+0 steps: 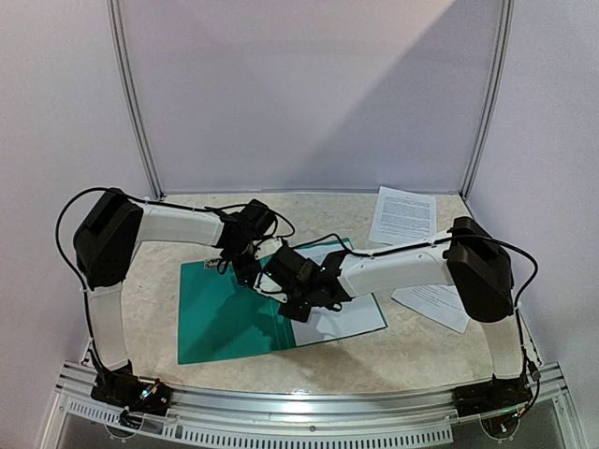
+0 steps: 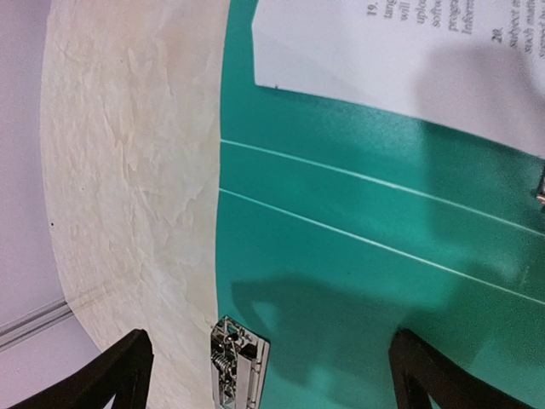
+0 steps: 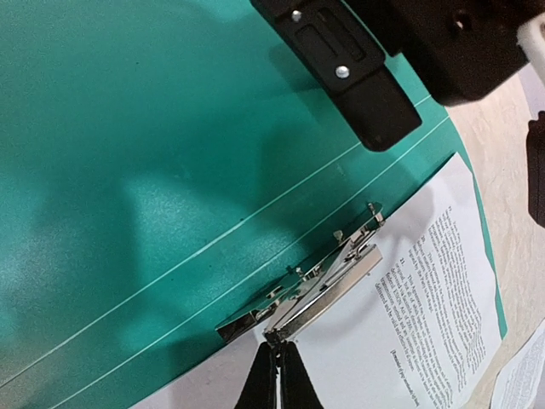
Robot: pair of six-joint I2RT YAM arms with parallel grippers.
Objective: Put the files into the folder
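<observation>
The green folder (image 1: 225, 327) lies open on the table, with printed white paper (image 3: 426, 298) on its right half. Along the spine, a metal clip (image 3: 328, 285) sits at the paper's inner edge, its lever bar raised. My right gripper is shut, its tips at the near end of that lever; whether they pinch its thin metal cannot be told. Over the left cover my left gripper stands open and empty. Another metal clip (image 2: 238, 362) shows between its fingers, farther down at the folder's edge. In the top view the arms hide the spine clip.
Two loose printed sheets, an upper sheet (image 1: 404, 215) and a lower sheet (image 1: 440, 304), lie right of the folder, partly under the right arm. Both grippers are close together above the folder. Bare table (image 1: 346, 369) shows in front.
</observation>
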